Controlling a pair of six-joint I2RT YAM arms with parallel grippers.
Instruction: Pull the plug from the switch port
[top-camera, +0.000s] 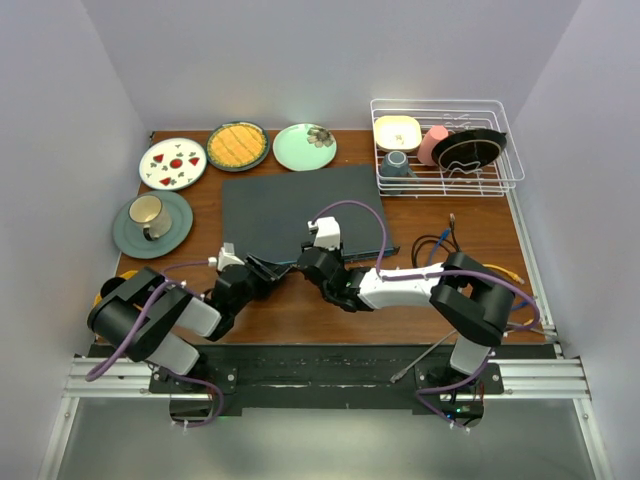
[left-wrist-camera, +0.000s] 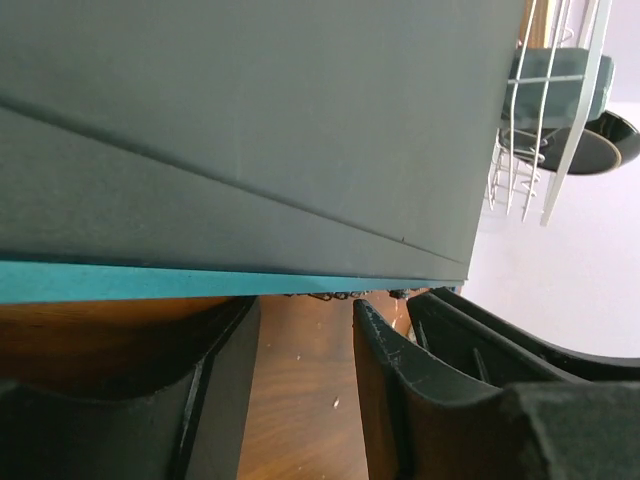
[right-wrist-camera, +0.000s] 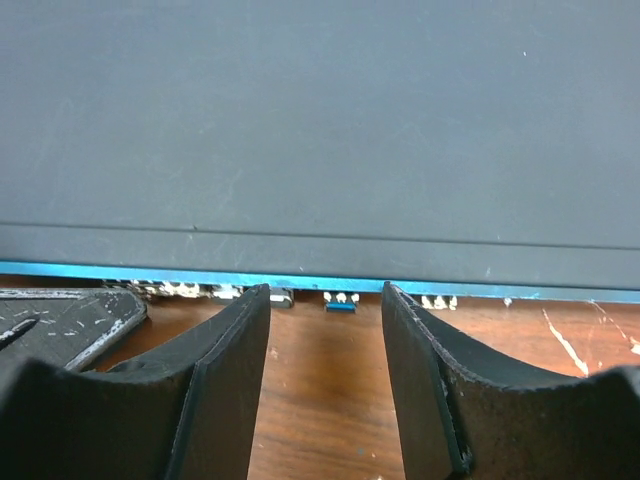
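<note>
The grey switch with a teal front strip lies mid-table; its front edge carries a row of small ports, with a small blue-tipped piece at the middle one, too small to identify surely as a plug. My right gripper stands part open just in front of that piece, nothing visible between its fingers. My left gripper is part open below the teal strip, near the switch's front, also empty. The left gripper's body shows at the left edge of the right wrist view.
A dish rack stands back right, plates along the back, a mug on a plate at left. Coiled cables lie right of the switch.
</note>
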